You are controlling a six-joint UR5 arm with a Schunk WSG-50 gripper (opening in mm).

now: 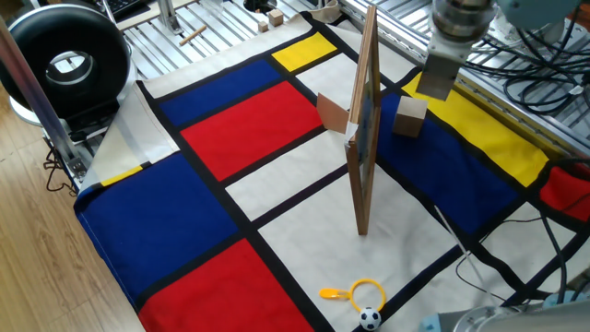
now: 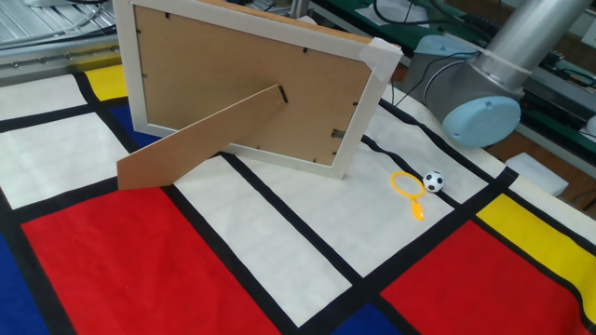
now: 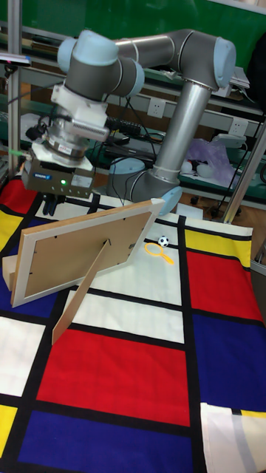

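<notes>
A picture frame stands on the patterned cloth, its brown back propped by a cardboard leg. On the frame's other side, a wooden block rests on a blue patch; its edge shows at the left in exterior view 3. A yellow magnifier-like ring with a handle lies beside a small black-and-white ball. My gripper hangs behind the frame; in exterior view 1 its grey housing is up and right of the block, apart from it. The fingers are too dark and small to read.
A black ring-shaped device stands at the table's left edge. Loose cables run along the right side. Small wooden pieces lie on the slatted metal surface. The red and blue cloth patches left of the frame are clear.
</notes>
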